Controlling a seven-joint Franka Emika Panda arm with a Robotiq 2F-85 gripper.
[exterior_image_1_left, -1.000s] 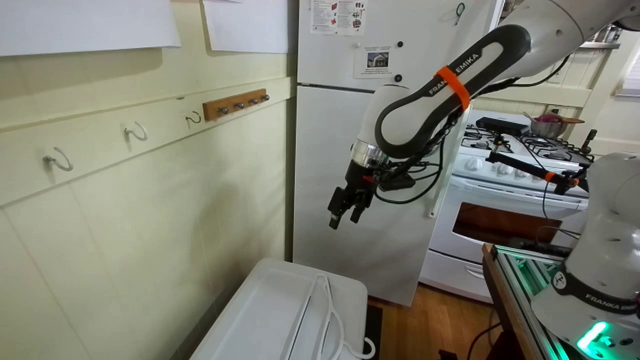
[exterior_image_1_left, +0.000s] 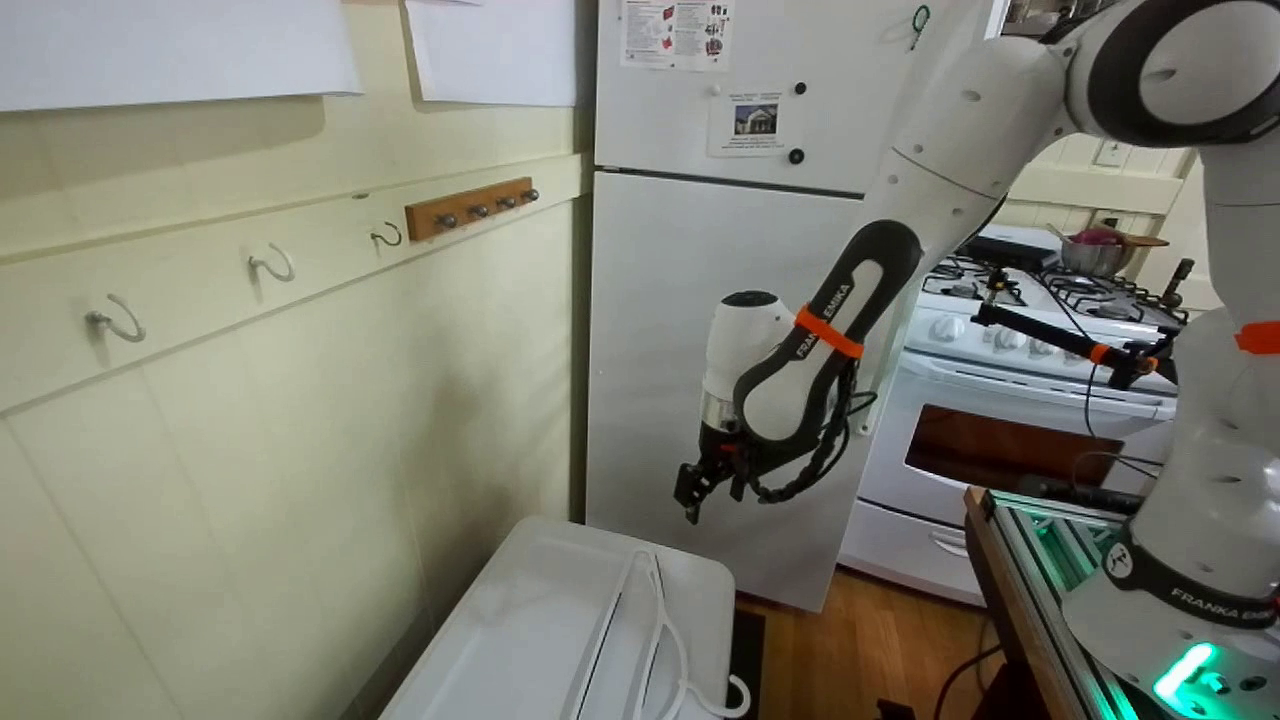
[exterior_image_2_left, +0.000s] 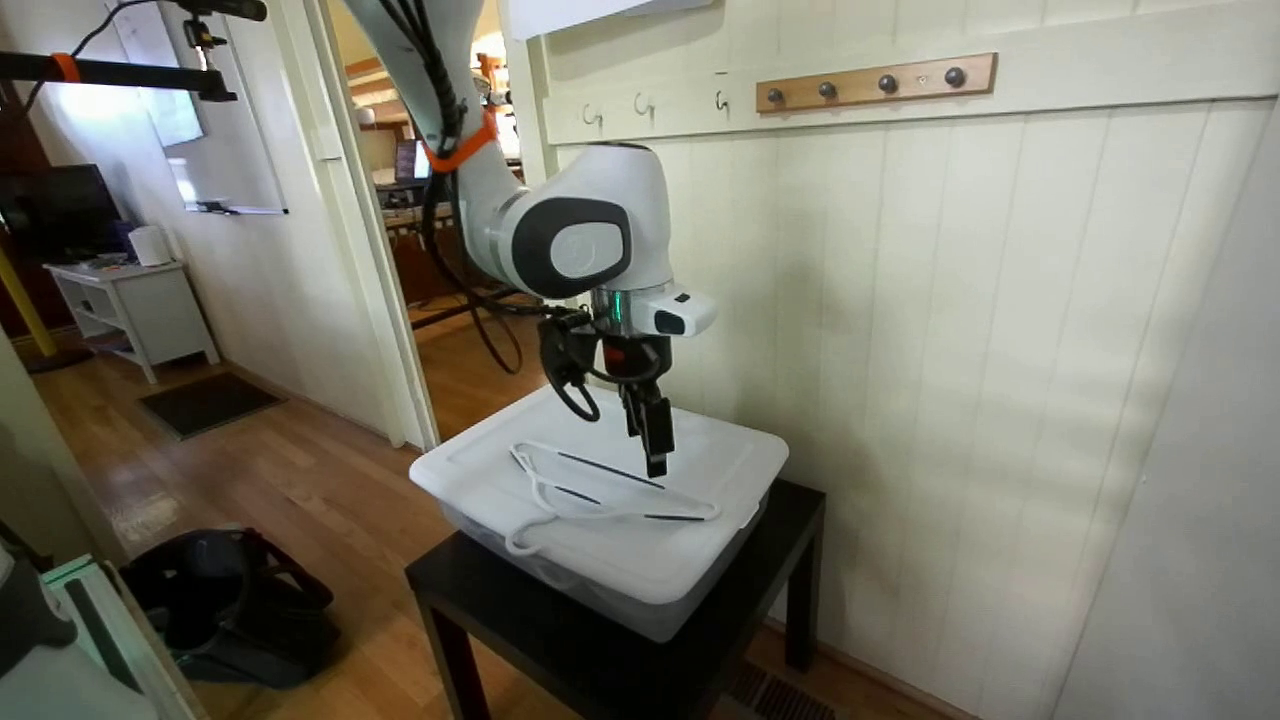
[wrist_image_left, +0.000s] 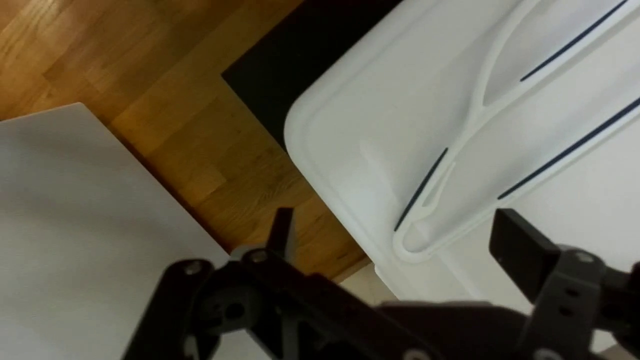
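A white hanger (exterior_image_2_left: 614, 510) with dark strips lies flat on the white lid of a storage bin (exterior_image_2_left: 720, 450). In exterior view 1 only part of the hanger (exterior_image_1_left: 657, 612) shows, its hook curling over the lid's right edge. My gripper (exterior_image_1_left: 708, 498) hangs above the bin's far end, in front of the fridge, pointing down. From the wrist, its fingers (wrist_image_left: 520, 255) stand wide apart, with nothing between them. One rounded end of the hanger (wrist_image_left: 414, 255) appears just beyond the gap, below the open gripper and apart from it.
Wall hooks (exterior_image_1_left: 274, 264) and a wooden peg rail (exterior_image_2_left: 876, 84) line the pale wall. The fridge (exterior_image_1_left: 708, 396) stands close behind my gripper. Beneath the bin is a black table (exterior_image_2_left: 600, 672); a black bag (exterior_image_2_left: 234, 600) lies on the floor.
The arm has come down, bringing my gripper lower and slightly right in exterior view 1, and its fingers now point more steeply downward. The hanger and bin have not moved.
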